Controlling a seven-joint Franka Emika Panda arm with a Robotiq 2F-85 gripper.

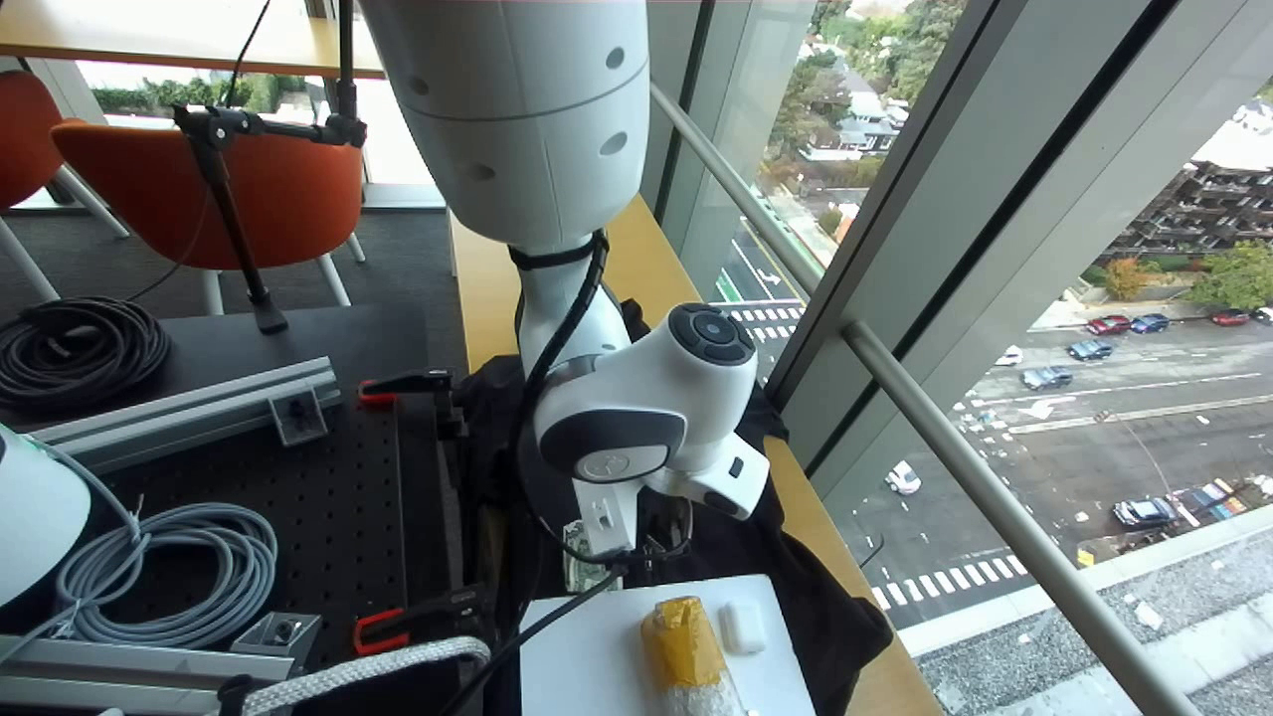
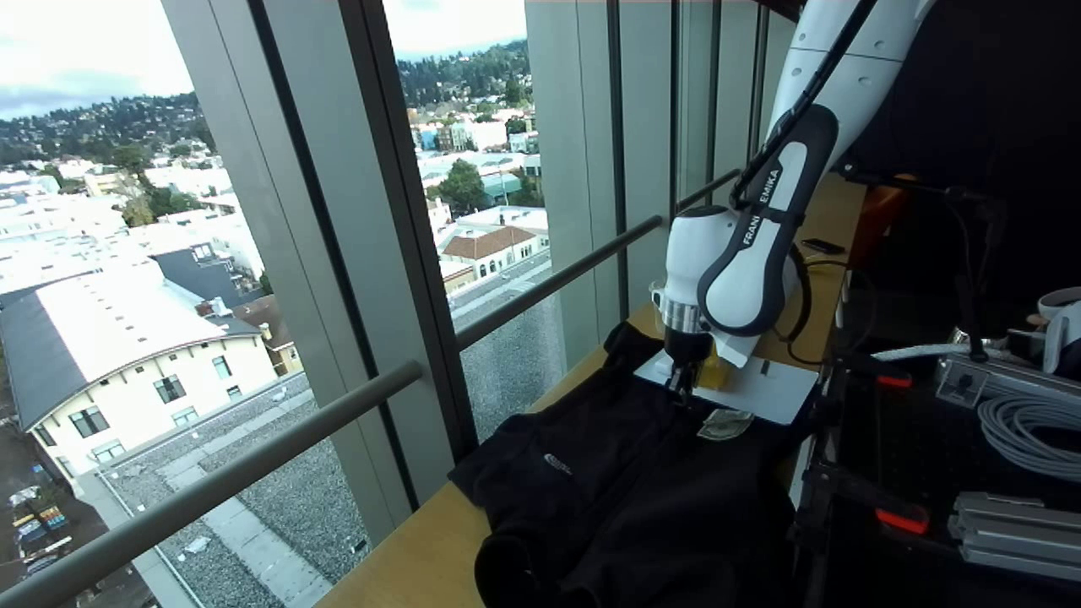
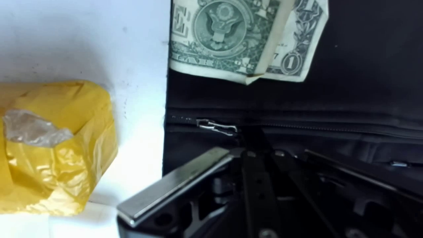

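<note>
A black garment with a zipper lies spread over the wooden ledge. Its silver zipper pull shows close up in the wrist view, just ahead and left of my fingertips. My gripper points down at the cloth, shut. Dark material meets the end of the pull beside the fingertips; whether any of it is pinched cannot be made out. In the second exterior view the gripper is low over the garment, near the white board. The first exterior view hides the fingertips behind the hand.
A folded dollar bill lies on the cloth. The white board covers the garment's edge, bearing a yellow-wrapped package and a small white item. Windows and a metal rail flank the ledge; clamps line its other side.
</note>
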